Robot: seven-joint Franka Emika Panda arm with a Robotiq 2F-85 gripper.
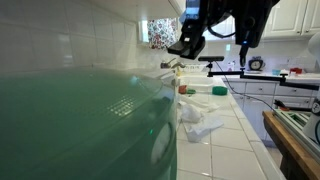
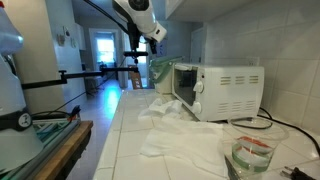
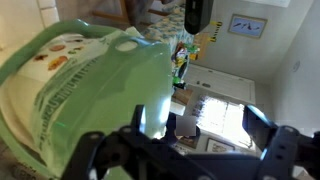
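Observation:
In exterior view 1 my gripper [image 1: 213, 55] is in the air beyond the rim of a large green container [image 1: 85, 115]. Its two dark fingers stand apart, with background visible between them and nothing held. From the other side, in exterior view 2, the gripper [image 2: 150, 44] appears high up near the green container [image 2: 172, 70], which is partly hidden behind a microwave. The wrist view looks down on the green container [image 3: 118, 90] at a tilt; pale and brownish contents, too unclear to name, show at its left.
A white microwave [image 2: 218, 92] stands on the tiled counter [image 2: 110, 165]. White cloths [image 2: 185, 145] lie in front of it, and a clear bowl with green and red marks [image 2: 252, 150] sits to the right. A wooden edge [image 1: 285, 145] borders the near right.

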